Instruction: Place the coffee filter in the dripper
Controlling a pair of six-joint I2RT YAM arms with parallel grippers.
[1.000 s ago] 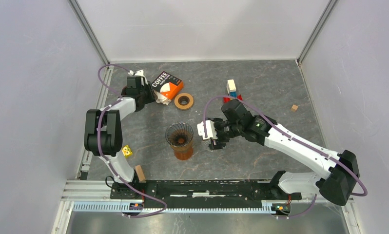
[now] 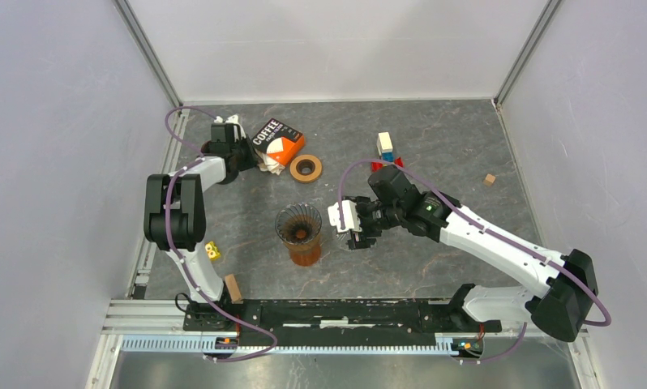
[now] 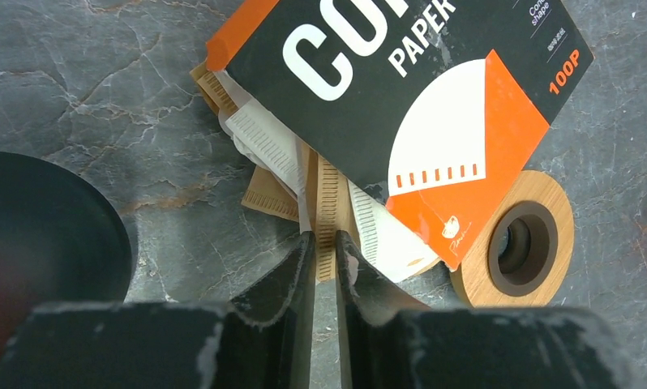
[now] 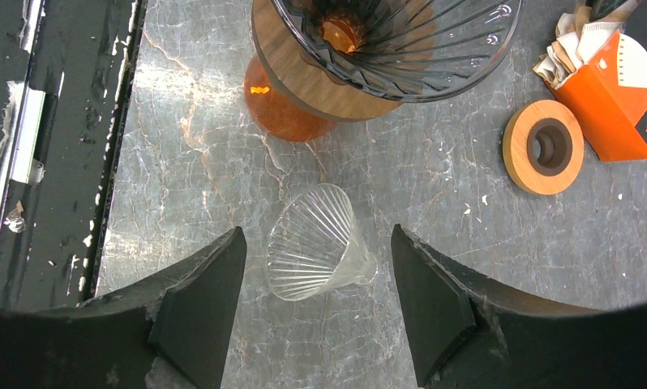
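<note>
In the left wrist view, brown and white paper coffee filters (image 3: pixel 327 190) stick out of the open end of the black and orange coffee filter box (image 3: pixel 369 97). My left gripper is at them, its fingers narrowly open. A brown filter's ribbed edge lies in the gap between the fingertips; whether both fingers touch it, I cannot tell. The dark ribbed dripper (image 2: pixel 299 220) stands upright on an amber base (image 2: pixel 305 255), near the front middle. Over the table to its right, my right gripper stands open, gripping nothing.
A clear ribbed cone (image 4: pixel 312 243) lies on its side below my right gripper. Beside the box lies a wooden ring (image 2: pixel 306 168). A dark round object (image 3: pixel 44 227) is left of my left gripper. Blocks (image 2: pixel 385 144) sit farther back; the right side is mostly free.
Over the last second the left arm has shifted slightly right, toward the filters at the box opening. The right arm, dripper and box look the same.
</note>
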